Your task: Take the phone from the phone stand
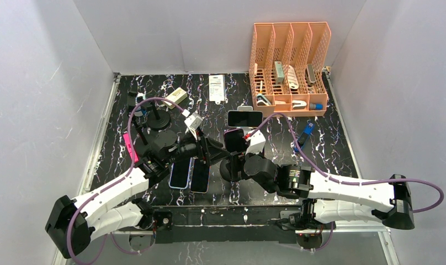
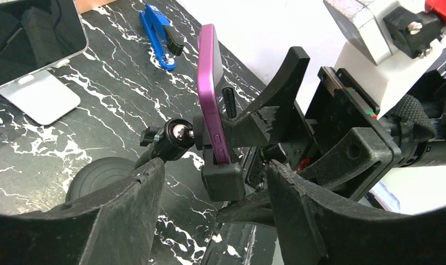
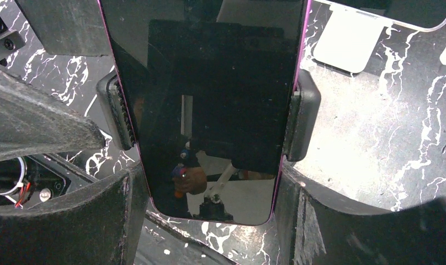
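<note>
The pink-edged phone [image 1: 234, 139] stands in the phone stand; in the left wrist view its pink side [image 2: 210, 99] rises from the black clamp [image 2: 222, 182], with the stand's round base [image 2: 99, 174] below. My right gripper is open around the phone's lower end, whose dark screen [image 3: 210, 99] fills the right wrist view between the stand's side holders. My left gripper stands part open around the clamp's lower end, with the clamp between its fingers but not gripped.
Other phones [image 1: 200, 175] lie left of the stand, another phone [image 1: 244, 118] sits behind it. An orange organizer [image 1: 287, 66] is at the back right, a blue stapler [image 1: 303, 136] to the right, other black stands [image 1: 157, 118] at left.
</note>
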